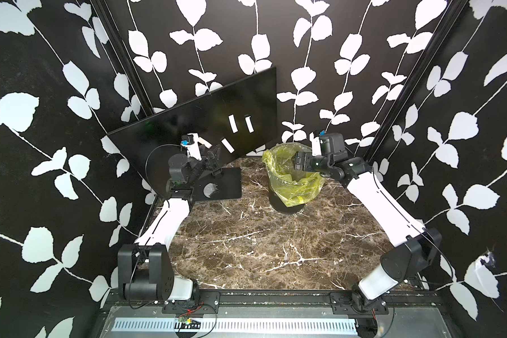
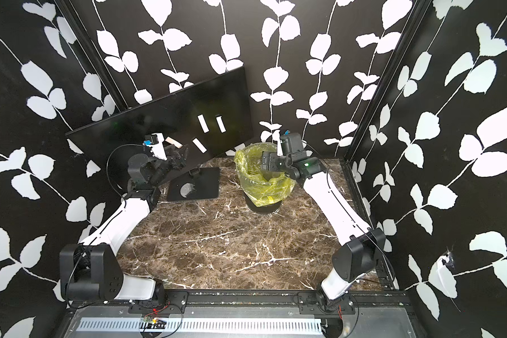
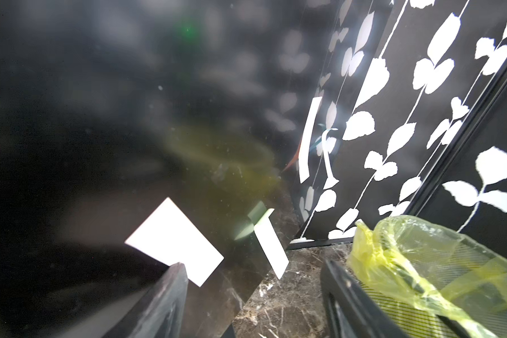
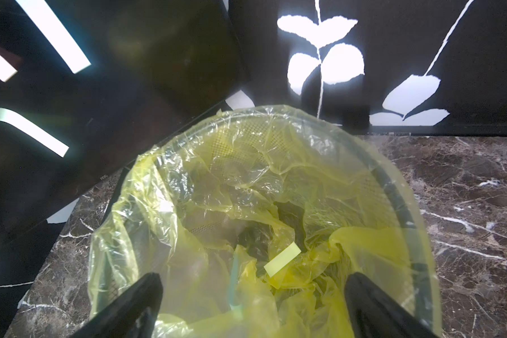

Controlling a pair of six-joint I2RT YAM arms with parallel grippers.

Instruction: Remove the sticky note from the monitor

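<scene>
The black monitor (image 1: pixel 163 135) leans at the back left with several white sticky notes (image 1: pixel 232 123) on its screen. My left gripper is open, its fingertips just below a large white note (image 3: pixel 171 233) on the screen; a narrower note (image 3: pixel 270 242) is farther right. In the top views it sits in front of the monitor's left-middle notes. My right gripper is open over the bin (image 4: pixel 410 214), lined with a yellow bag, with nothing visible between its fingers. A small pale strip (image 4: pixel 281 259) lies inside the bag.
The monitor's black base plate (image 2: pixel 205 191) lies on the marble table (image 2: pixel 219 253), left of the bin. The front of the table is clear. Patterned walls close in the back and both sides.
</scene>
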